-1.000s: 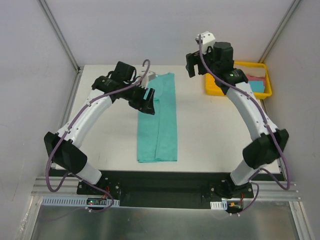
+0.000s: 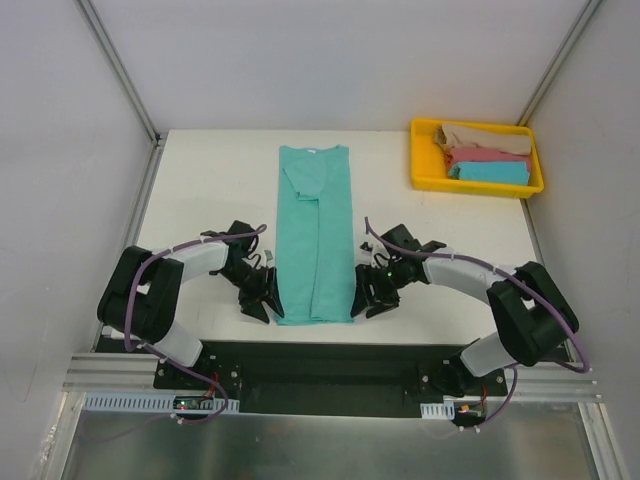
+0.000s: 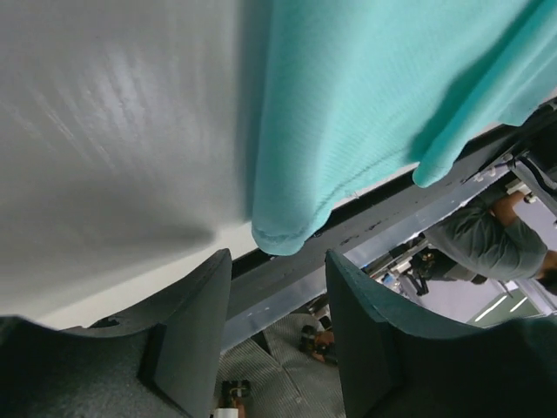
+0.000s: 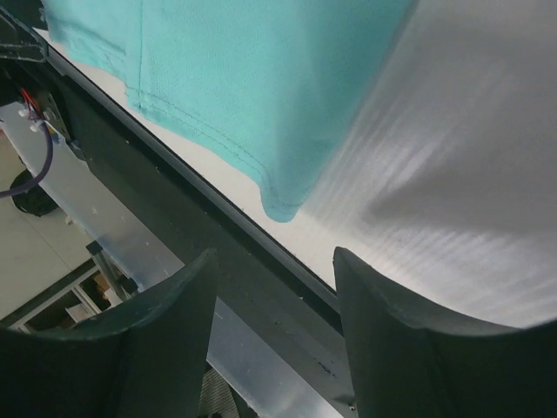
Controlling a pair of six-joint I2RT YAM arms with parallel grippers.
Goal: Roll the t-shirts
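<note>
A turquoise t-shirt (image 2: 297, 235) lies folded into a long strip down the middle of the table, its lower end close to the front edge. At that end's left corner is my left gripper (image 2: 272, 312), and at the right corner my right gripper (image 2: 360, 312). In the left wrist view the shirt corner (image 3: 287, 209) lies just beyond the parted fingertips of the gripper. The right wrist view shows the other corner (image 4: 283, 196) ahead of the parted fingers of the gripper. Nothing sits between either pair of fingers.
A yellow bin (image 2: 425, 160) at the back right holds beige, red and blue rolled cloths. The white table (image 2: 430, 240) is bare on both sides of the shirt. A dark gap runs along the front edge.
Both arms have come down toward the front, the right one from near the bin, the left from over the shirt's middle. The shirt looks unmoved.
</note>
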